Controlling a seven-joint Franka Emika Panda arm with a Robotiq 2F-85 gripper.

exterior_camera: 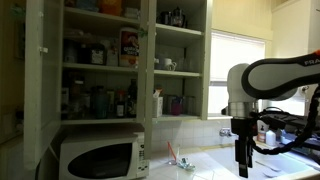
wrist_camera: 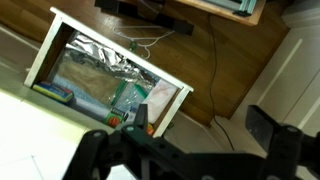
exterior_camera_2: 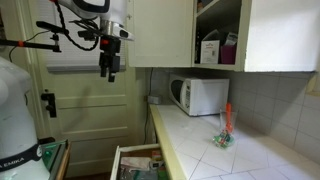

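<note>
My gripper is open, its dark fingers wide apart at the lower edge of the wrist view, with nothing between them. In exterior view 2, the gripper [exterior_camera_2: 97, 72] hangs high at the left, well above the open drawer [exterior_camera_2: 117, 162]. From above, the drawer [wrist_camera: 120, 47] holds a shiny silver packet [wrist_camera: 95, 52], green-edged clear bags and small coloured packs. A clear container [exterior_camera_2: 222, 138] with an orange-red item upright in it rests on the tiled counter [exterior_camera_2: 200, 160], far from the gripper.
A white microwave [exterior_camera_2: 193, 92] stands at the counter's far end. In exterior view 1, the cupboard [exterior_camera: 103, 68] is open, its shelves full of jars and boxes. A dark cable [wrist_camera: 218, 100] lies on the wooden floor. Most of the counter is clear.
</note>
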